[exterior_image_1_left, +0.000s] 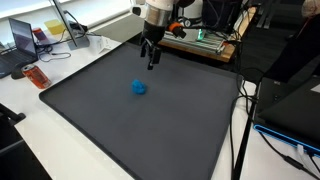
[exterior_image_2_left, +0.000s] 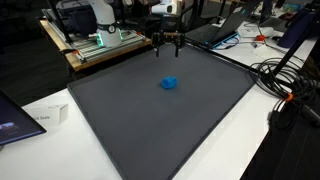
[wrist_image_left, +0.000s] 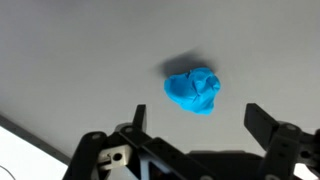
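Note:
A crumpled bright blue piece (exterior_image_1_left: 138, 87), seemingly cloth, lies on the dark grey mat. From the second exterior view the blue piece (exterior_image_2_left: 168, 82) sits alone, towards the arm's side of the mat. My gripper (exterior_image_1_left: 150, 62) hangs above the mat, behind the blue piece and apart from it. In the wrist view its fingers (wrist_image_left: 139, 116) stand wide apart with nothing gripped. There the blue piece (wrist_image_left: 192, 90) shows whole, just beyond the fingertips and centred between them.
The grey mat (exterior_image_1_left: 130, 120) is otherwise bare, with wide free room around the blue piece. An orange-red can (exterior_image_1_left: 36, 76) stands off its left corner. Black cables (exterior_image_2_left: 285, 85) lie beside the mat, and a laptop (exterior_image_1_left: 24, 38) is at the back left.

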